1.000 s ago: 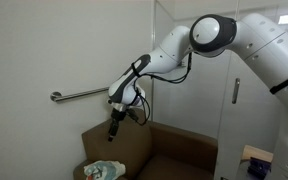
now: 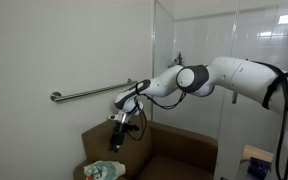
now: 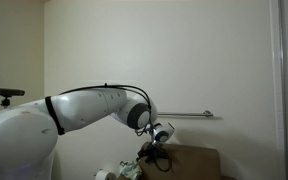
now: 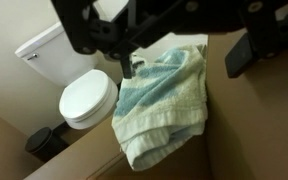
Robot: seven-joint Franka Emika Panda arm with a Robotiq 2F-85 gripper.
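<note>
A blue and white striped towel (image 4: 166, 95) lies bunched up in the middle of the wrist view. In the first exterior view the towel (image 2: 105, 170) rests at the left of the brown sofa, at the bottom of the picture. Just above it, my gripper (image 2: 114, 143) points downward. From the wrist, the gripper is open, its two dark fingers wide apart, and the towel shows beyond and between them. In the second exterior view the towel (image 3: 130, 169) is partly visible, low beside the gripper; contact between them cannot be told.
The brown sofa (image 2: 174, 147) stands against the wall, its backrest close behind the gripper. A metal grab bar (image 2: 89, 91) runs along that wall. In the wrist view a white toilet (image 4: 87, 95) and a dark bin (image 4: 46, 144) lie beyond the towel.
My arm has reached lower and farther out, bringing the gripper down along the sofa's backrest closer to the towel. The towel looks unmoved.
</note>
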